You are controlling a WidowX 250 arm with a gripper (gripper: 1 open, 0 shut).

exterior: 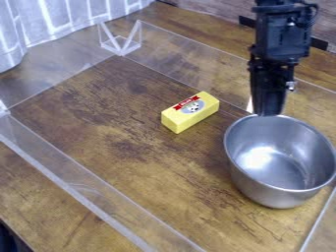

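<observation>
A yellow box (190,112) with a red label lies on the wooden table, left of a steel bowl (277,163). My dark gripper (270,106) hangs over the back of the bowl, right of the box and clear of it. Whether its fingers are open or shut is hard to make out.
A pale object behind the gripper is mostly hidden. The wooden table (118,157) is clear at the left and front. Clear plastic panels edge the area, and a white curtain (33,25) hangs at the back left.
</observation>
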